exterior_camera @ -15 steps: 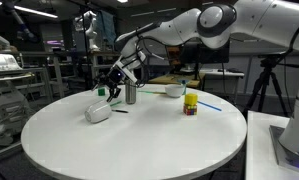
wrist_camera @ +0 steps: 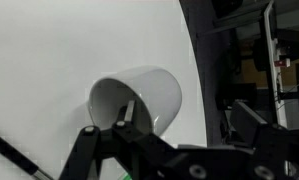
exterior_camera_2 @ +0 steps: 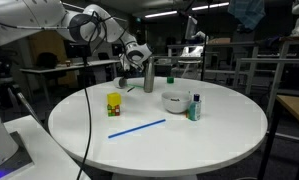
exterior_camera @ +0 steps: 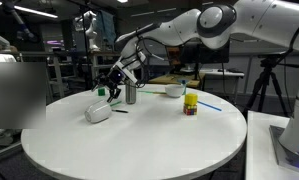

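A white cup (exterior_camera: 98, 111) lies on its side on the round white table at the left. In the wrist view the cup (wrist_camera: 147, 88) turns its mouth toward my gripper. My gripper (exterior_camera: 112, 96) reaches down just behind and to the right of the cup. Its fingers stand apart: one of the fingers (wrist_camera: 139, 116) overlaps the cup's mouth, while the other is right of the cup. Whether either finger touches the cup cannot be told. The lower part of the mouth is hidden by the gripper.
A dark pen (wrist_camera: 17, 154) and something green lie close to the cup. Farther off are a metal canister (exterior_camera_2: 149, 78), a white bowl (exterior_camera_2: 176, 101), a bottle (exterior_camera_2: 194, 107), yellow-and-red blocks (exterior_camera_2: 114, 104) and a blue stick (exterior_camera_2: 137, 129). The table's front stretch is bare.
Arm and cup look unmoved. A plain grey block covers part of the left edge of exterior view 1 now; it was not there before.
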